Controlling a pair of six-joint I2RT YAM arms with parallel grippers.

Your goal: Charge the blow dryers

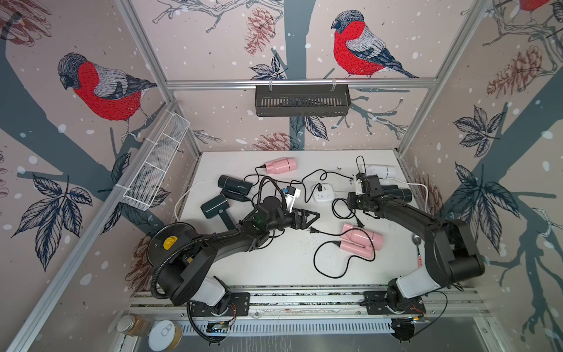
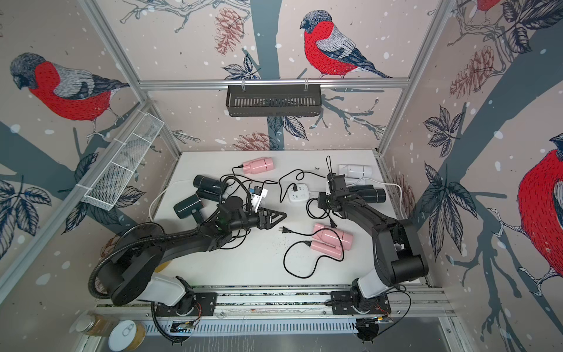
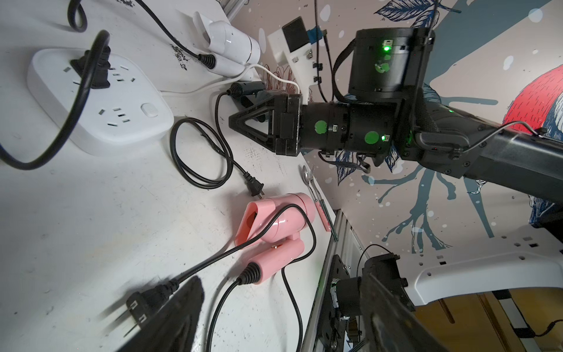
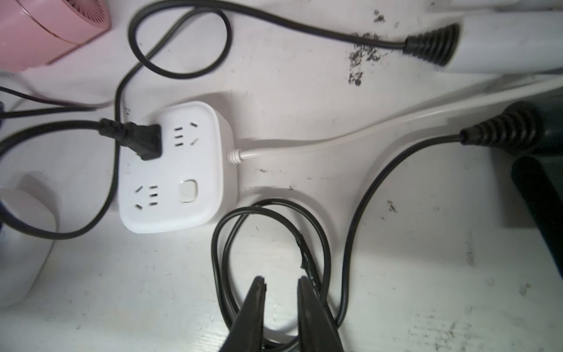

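A white power strip (image 4: 176,205) has one black plug (image 4: 143,140) in it. My left gripper (image 1: 310,219) is open, with nothing held; in the left wrist view a loose plug (image 3: 149,308) lies beneath its blurred fingers. My right gripper is part open above a coiled black cord (image 4: 322,234), right of the strip. A pink blow dryer (image 1: 360,237) lies at the front right, another (image 1: 281,165) at the back. A white dryer (image 4: 504,44) and a dark one (image 1: 398,193) lie at the right. Two dark dryers (image 1: 231,183) (image 1: 214,207) lie at the left.
Cords cross much of the table. A black basket (image 2: 273,108) hangs on the back rail and a white mesh rack (image 1: 152,164) on the left. Spoons (image 3: 313,193) lie at the right edge. The front middle of the table (image 1: 281,267) is mostly clear.
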